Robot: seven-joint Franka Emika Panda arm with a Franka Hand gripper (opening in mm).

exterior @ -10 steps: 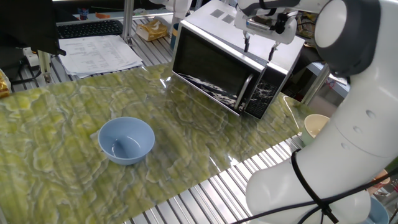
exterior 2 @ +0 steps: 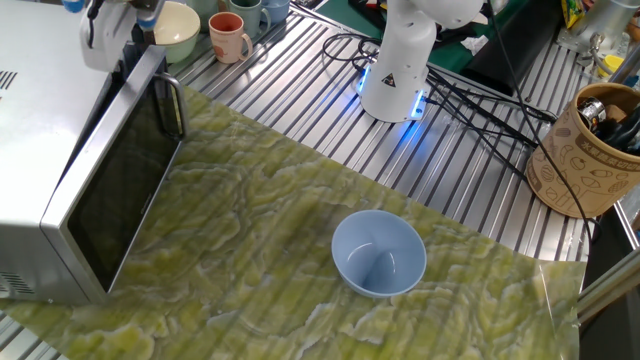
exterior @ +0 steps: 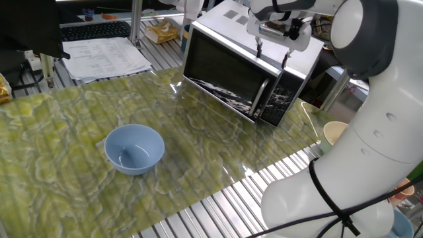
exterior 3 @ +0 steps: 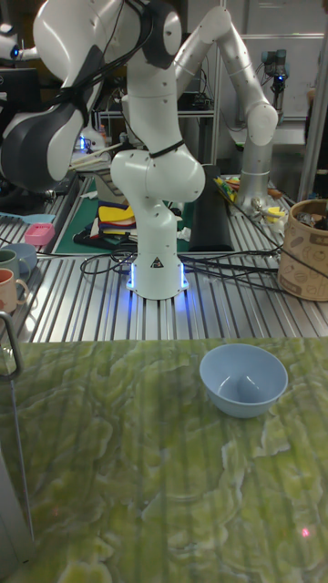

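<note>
In exterior view 1 my gripper (exterior: pixel 272 55) hangs over the front top edge of the white microwave (exterior: pixel 228 26). Its two fingers are spread well apart with nothing between them; whether they touch the microwave is hard to tell. The microwave's dark door is slightly open, and its silver handle (exterior: pixel 258 98) lies below the fingertips. A light blue bowl (exterior: pixel 134 149) stands upright and empty on the green marbled mat (exterior: pixel 73 192), well away from the gripper. The same bowl (exterior 2: pixel 378 254) shows in exterior view 2, to the right of the microwave door.
Cups and bowls, among them an orange mug (exterior 2: pixel 229 38) and a pale green bowl (exterior 2: pixel 176 32), stand near the microwave's handle side. A patterned utensil bucket (exterior 2: pixel 577 150) is at the far right. Papers (exterior: pixel 106 58) lie behind the mat. Mat between microwave and bowl is clear.
In exterior view 1 my gripper has shifted slightly left and down, its fingers still apart. The bowl and the microwave have not moved.
</note>
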